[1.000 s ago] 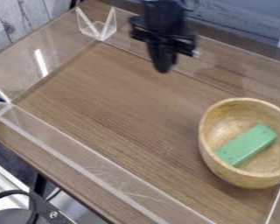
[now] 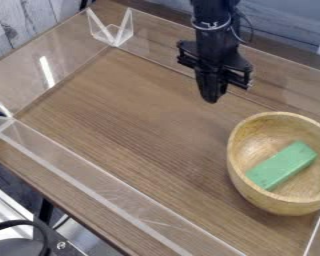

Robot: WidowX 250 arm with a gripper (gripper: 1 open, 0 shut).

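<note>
The black robot arm with its gripper point(image 2: 212, 92) hangs over the back-centre of the wooden table, shut, with nothing visible between its fingers. A green rectangular block point(image 2: 282, 164) lies tilted inside a round beige bowl point(image 2: 251, 131) at the front right, well below and right of the gripper.
The wooden table point(image 2: 116, 120) is clear on the left and centre. Clear plastic pieces stand along the left edge and back left corner. Black cables lie at the bottom left, off the table.
The arm and gripper have moved slightly right and come into sharper view, with the gripper a little lower. The bowl and green block look unchanged.
</note>
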